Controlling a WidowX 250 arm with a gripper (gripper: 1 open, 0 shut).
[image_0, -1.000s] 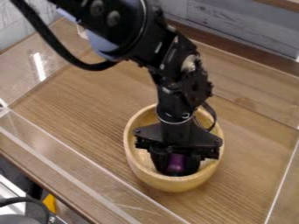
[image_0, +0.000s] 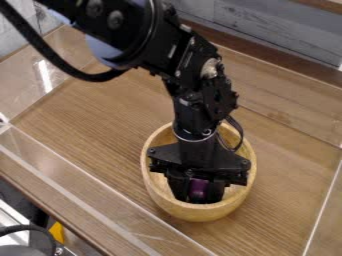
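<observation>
A light wooden bowl (image_0: 193, 208) stands on the wooden table in the lower middle of the camera view. My black gripper (image_0: 199, 188) reaches down into it from above, its body covering much of the bowl's inside. A small dark purple object (image_0: 199, 186) lies in the bowl between or just behind the fingers. Whether the fingers are closed on it is hidden.
The table (image_0: 80, 120) is clear to the left and right of the bowl. A white wall runs along the back. Cables and a small yellow item sit at the lower left, beyond the table's edge.
The gripper has shifted very slightly within the bowl, and a little less of the purple object shows. The bowl stays in place.
</observation>
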